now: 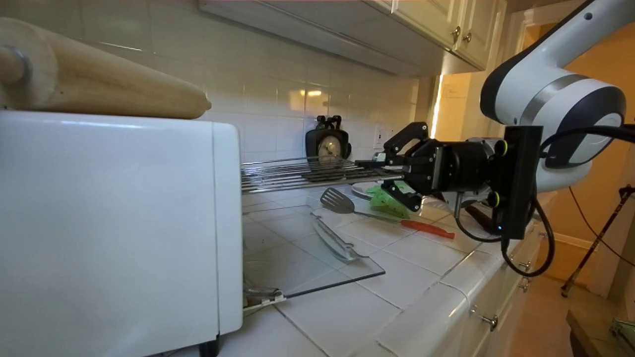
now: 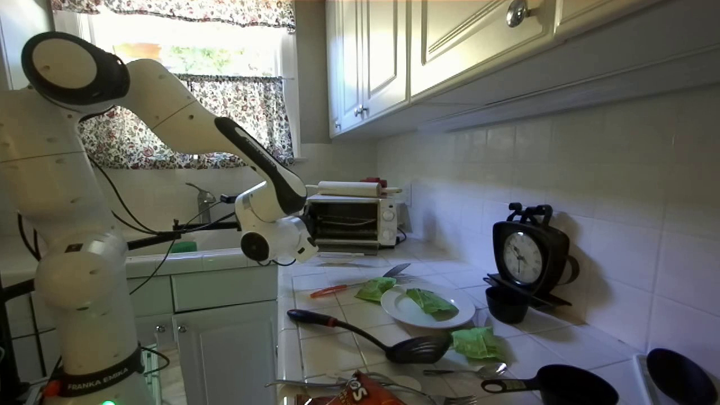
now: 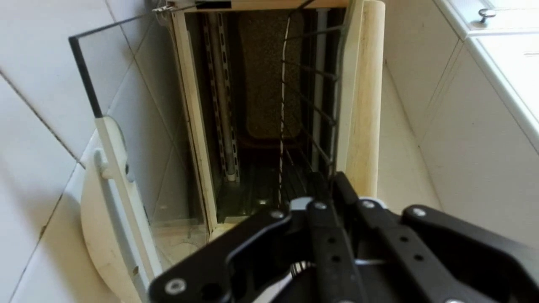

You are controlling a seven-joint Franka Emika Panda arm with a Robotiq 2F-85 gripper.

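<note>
A white toaster oven [image 1: 113, 226] stands on the tiled counter with its glass door [image 1: 321, 270] folded down. Its wire rack [image 1: 285, 175] sticks well out of the opening, roughly level above the door. My gripper [image 1: 372, 163] is shut on the rack's outer edge. In the wrist view, the black fingers [image 3: 318, 189] meet at the near end of the rack, with the dark oven interior [image 3: 270, 75] beyond. In exterior view 2, the arm's wrist hides the gripper, while the oven [image 2: 388, 226] shows at the back.
A rolling pin [image 1: 119, 80] lies on top of the oven. Below and beyond the rack are a slotted spatula [image 1: 337, 201] and a clock [image 1: 329, 147]. A plate with green leaves [image 2: 398, 311] and several utensils cover the counter farther along. Cabinets [image 1: 431, 21] overhang the counter.
</note>
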